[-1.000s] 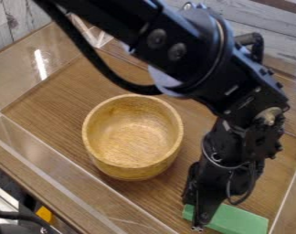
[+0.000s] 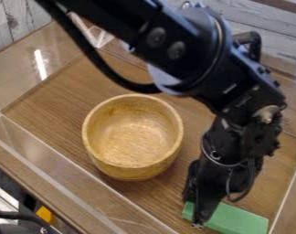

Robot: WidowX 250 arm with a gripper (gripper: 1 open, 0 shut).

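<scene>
My gripper (image 2: 197, 207) points down at the lower right of the wooden table, its fingertips at the left end of a flat green block (image 2: 236, 220). The fingers look close together; whether any part of the block is between them is hard to see. A round wooden bowl (image 2: 132, 135) stands to the left of the gripper, apart from it.
Clear plastic walls (image 2: 28, 59) border the table (image 2: 65, 101) on the left, front and right. The table behind and left of the bowl is bare. The dark arm covers much of the upper right.
</scene>
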